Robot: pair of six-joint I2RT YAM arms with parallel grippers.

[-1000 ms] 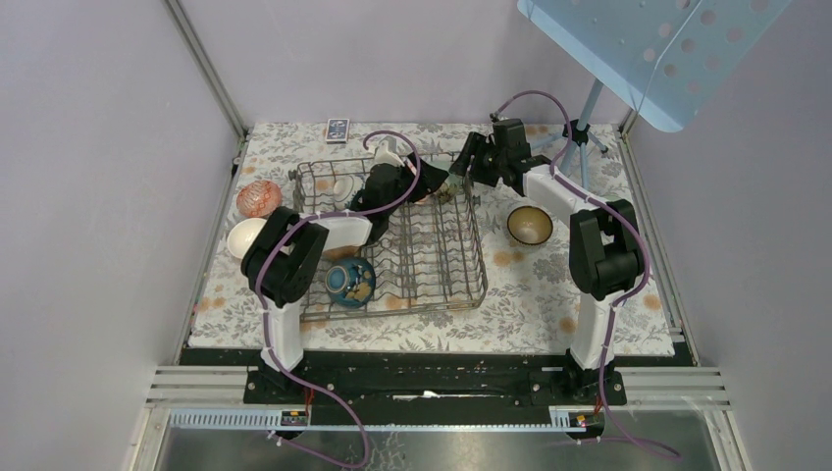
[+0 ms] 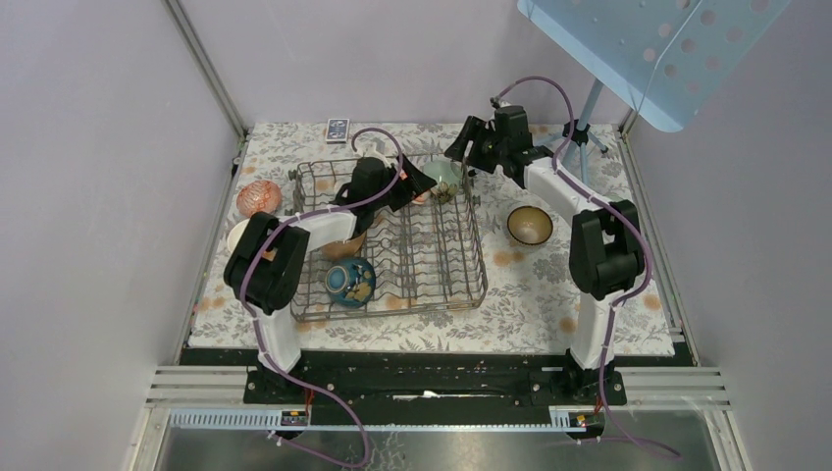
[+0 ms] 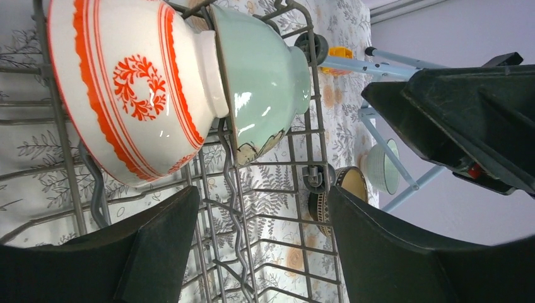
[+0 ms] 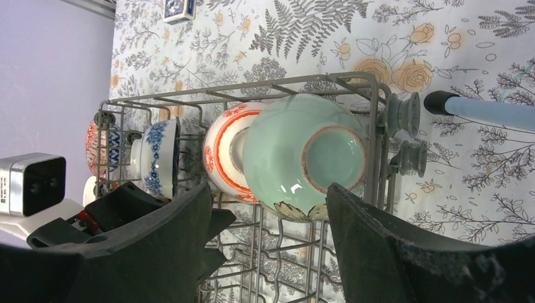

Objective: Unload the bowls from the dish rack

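Note:
The celadon bowl stands on edge at the rack's back right, its chipped rim beside an orange-patterned white bowl. My left gripper is open beside these bowls, nothing between its fingers. My right gripper is open at the rack's back right corner, above the celadon bowl. A blue bowl lies at the front left of the rack, and a blue-patterned bowl stands at the back left.
Outside the rack are an orange-patterned bowl and a white bowl at left, and a dark-rimmed bowl at right. A light-blue stand occupies the back right. The rack's front right is empty.
The left arm moved back from the celadon bowl. The right gripper has shifted slightly up toward the back in the top view. The bowls look unmoved.

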